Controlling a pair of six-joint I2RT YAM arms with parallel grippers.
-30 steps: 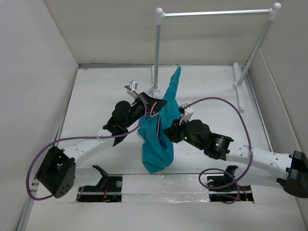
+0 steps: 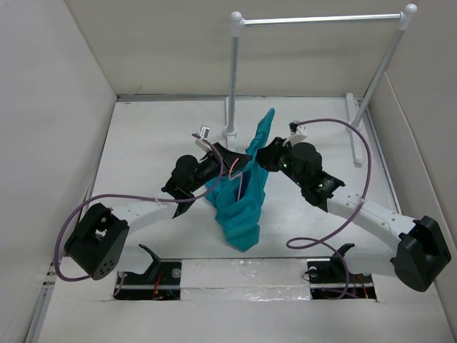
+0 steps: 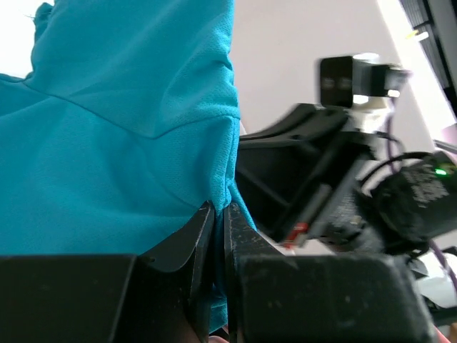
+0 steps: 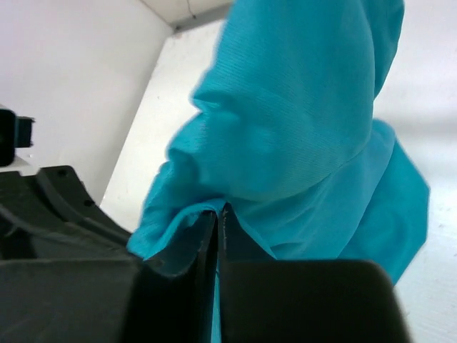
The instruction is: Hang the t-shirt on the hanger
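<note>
The teal T-shirt (image 2: 239, 214) hangs bunched between my arms in the top view, its upper end pointing up past them. My left gripper is shut on a fold of the shirt, which fills much of the left wrist view. My right gripper is at the shirt too, its fingers close together with cloth around the tips; whether they grip it is unclear. A thin pink piece (image 2: 238, 187), perhaps the hanger, shows in front of the shirt below the left gripper; most of it is hidden.
A rack with a horizontal rail (image 2: 321, 18) on white posts stands behind the shirt. Walls enclose the sides and back. The white floor is clear left and right of the shirt.
My right gripper has moved upward along the shirt toward its top. The left gripper has shifted slightly right, and the shirt's upper end has moved right.
</note>
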